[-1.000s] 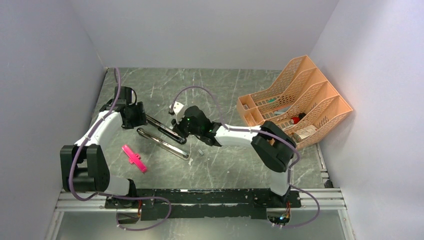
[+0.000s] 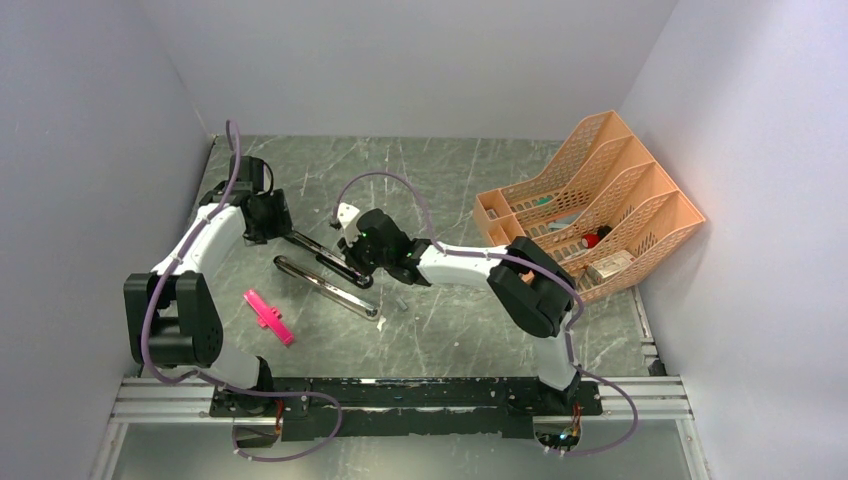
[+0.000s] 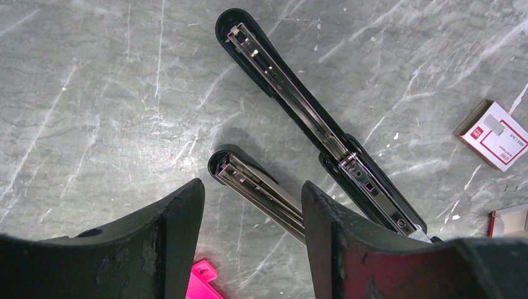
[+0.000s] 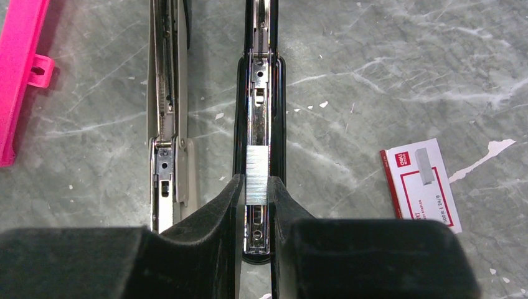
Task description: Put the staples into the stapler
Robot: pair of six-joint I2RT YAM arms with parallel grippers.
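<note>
A black stapler (image 4: 260, 87) lies opened out with its channel facing up. Over that channel my right gripper holds a silver staple strip (image 4: 257, 163), near one end of the stapler. My right gripper is part open around it, one fingertip at each side of the strip. Part open too, my left gripper hovers near the stapler's other end with nothing between its fingers. Alongside lies a silver stapler (image 3: 258, 190), also opened out, partly behind my left fingers in the left wrist view.
To the left lies a pink object (image 2: 268, 317). A white and red box (image 4: 422, 185) rests right of the black stapler in the right wrist view. An orange mesh organizer (image 2: 610, 205) with several items stands at the right. The rear middle of the table is clear.
Over the last second my left arm has moved slightly toward the back, and my right gripper has shifted slightly left. Both staplers have stayed in place.
</note>
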